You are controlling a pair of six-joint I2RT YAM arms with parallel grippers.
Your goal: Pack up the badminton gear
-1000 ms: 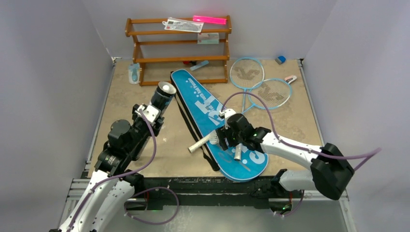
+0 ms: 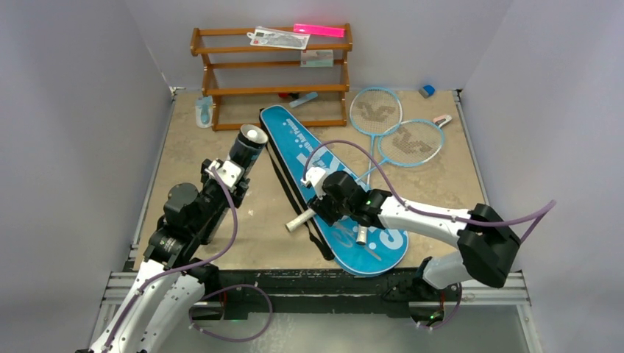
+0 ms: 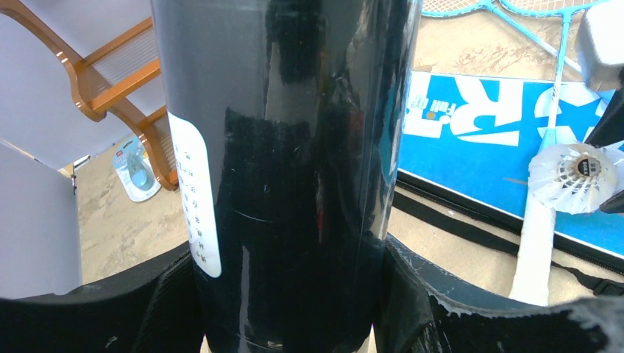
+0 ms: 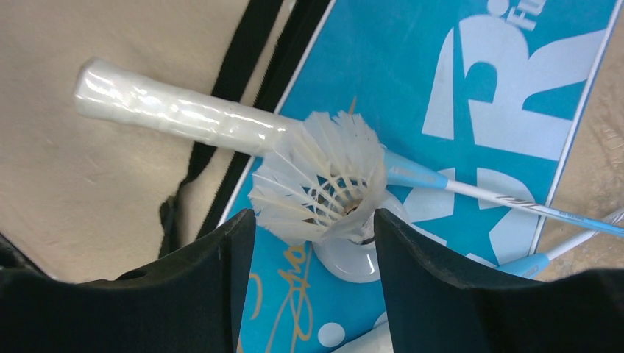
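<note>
My left gripper is shut around a dark glossy shuttlecock tube [image 3: 287,147], tilted up at left in the top view; a white round piece shows at the tube's upper end [image 2: 255,134]. A white shuttlecock [image 4: 316,176] rests over the blue racket bag [image 4: 390,73], against a white racket handle [image 4: 176,114]. My right gripper is around it, its fingers apart on either side of the skirt; firm contact cannot be made out. Two blue rackets [image 2: 376,110] [image 2: 412,142] lie with heads at the back right and handles across the bag.
A wooden rack [image 2: 272,90] at the back carries a pink box [image 2: 318,30] and flat packages. A blue item [image 2: 427,91] and a small white object [image 2: 442,120] lie at the far right. Floor left of the bag is mostly clear.
My right gripper has moved left and covers the shuttlecock, which lay uncovered by the racket handle one second ago. The left arm and tube have stayed still.
</note>
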